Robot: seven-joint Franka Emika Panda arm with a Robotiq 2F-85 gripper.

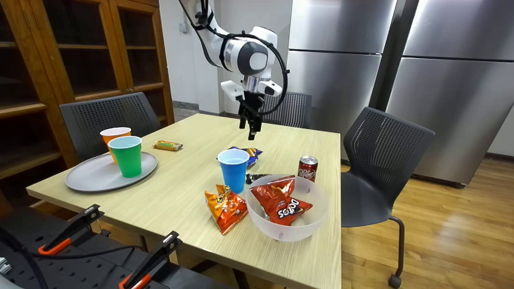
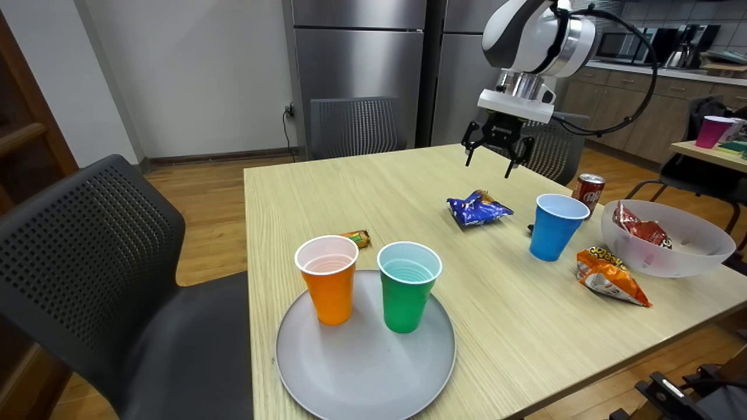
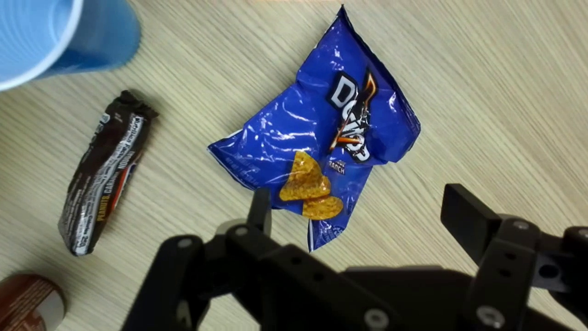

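My gripper (image 2: 488, 168) is open above the table, its fingers (image 3: 467, 219) wide apart with nothing between them. Below it lies a blue Doritos bag (image 3: 330, 127), flat on the wood; in the wrist view one finger overlaps the bag's lower edge, and the other stands clear to the right. From exterior view 1 the blue bag (image 1: 253, 155) is partly hidden behind the blue cup (image 1: 234, 173). A red Doritos bag (image 1: 282, 202) sits in the translucent bowl (image 1: 315, 219). The orange chip bag (image 1: 226, 208) rests on the table beside that bowl.
A dark candy bar (image 3: 107, 174) and a Dr Pepper can (image 1: 308, 168) are near the blue cup. Orange (image 2: 329, 280) and green (image 2: 407, 287) cups stand on a grey plate (image 2: 364, 385), with a yellow-wrapped bar (image 2: 357, 238) behind. The table's far left is clear.
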